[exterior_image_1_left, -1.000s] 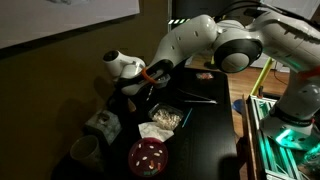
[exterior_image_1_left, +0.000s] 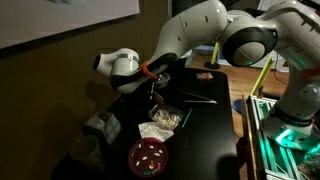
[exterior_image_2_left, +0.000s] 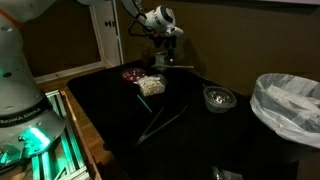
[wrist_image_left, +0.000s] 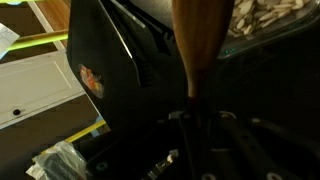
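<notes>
In the wrist view a brown wooden utensil (wrist_image_left: 198, 40) stretches up from my gripper, which is shut on it. The dark fingers are hard to make out against the black table. Behind the utensil lies a clear tray (wrist_image_left: 262, 18) of pale pieces. From exterior view 1, the utensil (exterior_image_1_left: 157, 98) hangs just above and behind that tray (exterior_image_1_left: 166, 116). In exterior view 2 the utensil (exterior_image_2_left: 180, 66) sticks out to the left and right of the gripper at the far side of the table. Whether its tip touches anything cannot be told.
A red bowl (exterior_image_1_left: 147, 157) of small pieces and a white cloth or paper (exterior_image_1_left: 154, 131) are near the tray. A blue-green pen (exterior_image_1_left: 187, 118) lies beside it. A grey box (exterior_image_1_left: 103, 125) stands left. The right of the black table (exterior_image_1_left: 210, 140) is mostly clear.
The arm has swung right in exterior view 1, carrying the utensil from near the grey box to the tray's back edge. The tray, bowl and cloth have stayed put.
</notes>
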